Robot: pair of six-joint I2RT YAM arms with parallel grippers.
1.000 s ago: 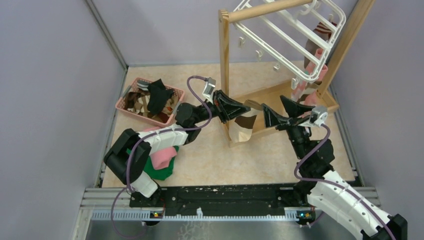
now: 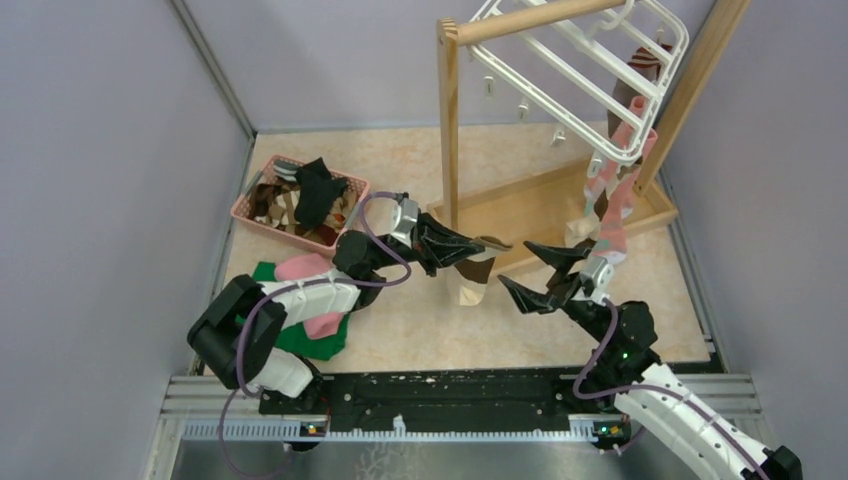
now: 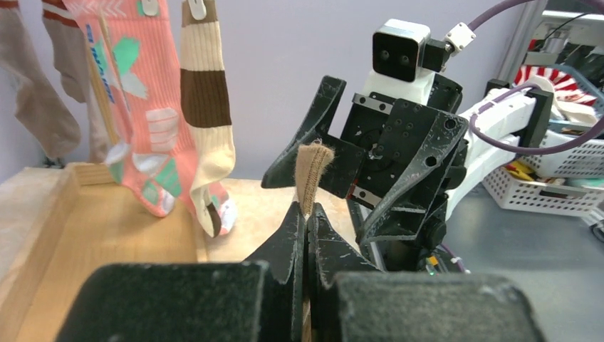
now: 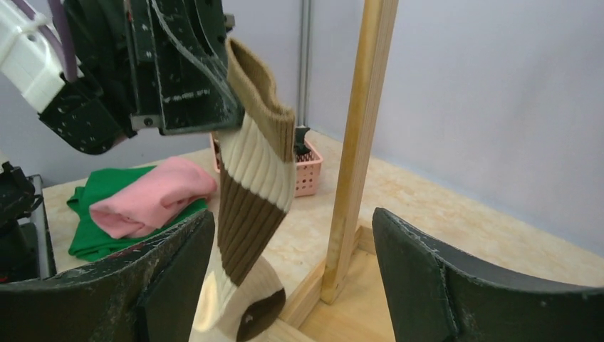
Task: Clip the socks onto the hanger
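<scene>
My left gripper (image 2: 470, 248) is shut on the top edge of a brown-and-cream sock (image 2: 474, 285), which dangles below the fingertips; the right wrist view shows the sock (image 4: 253, 206) hanging in front of that gripper. Just to the right, my right gripper (image 2: 523, 270) stands open and empty, apart from the sock, its fingers spread in the left wrist view. Pink, grey and cream striped socks (image 3: 202, 107) hang from white clips of the hanger (image 2: 545, 93) on the right side of the wooden frame.
A pink basket (image 2: 240, 215) of socks sits at the back left. Pink and green cloths (image 4: 149, 196) lie at the front left. The wooden frame's post (image 4: 349, 178) and tray (image 2: 535, 200) stand behind the grippers; the table's front middle is clear.
Both grippers have moved toward the front and left over the last second, the left one carrying its sock away from the hanger. The hanging pink socks swing slightly.
</scene>
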